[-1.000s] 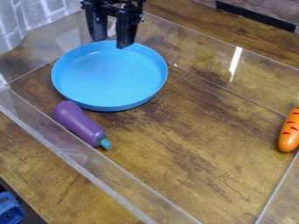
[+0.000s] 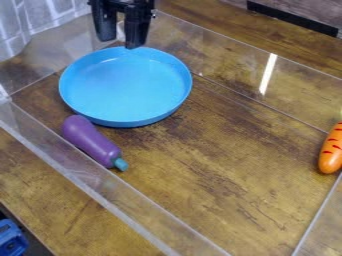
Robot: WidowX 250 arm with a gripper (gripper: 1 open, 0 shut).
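Observation:
My black gripper (image 2: 120,30) hangs at the top of the view, above the back rim of a blue plate (image 2: 123,107), its two dark fingers apart with nothing visible between them. The plate is empty. A purple toy eggplant (image 2: 92,141) with a teal tip lies in front of the plate, to the left. An orange toy carrot (image 2: 330,150) with dark stripes lies at the right edge of the view.
Clear plastic walls run along the left, back and right of the wooden surface (image 2: 221,190). A blue object (image 2: 10,240) is partly seen at the bottom left corner. The middle and front right are clear.
My gripper has risen a little and shifted slightly left, away from the plate. The plate, eggplant and carrot have not moved.

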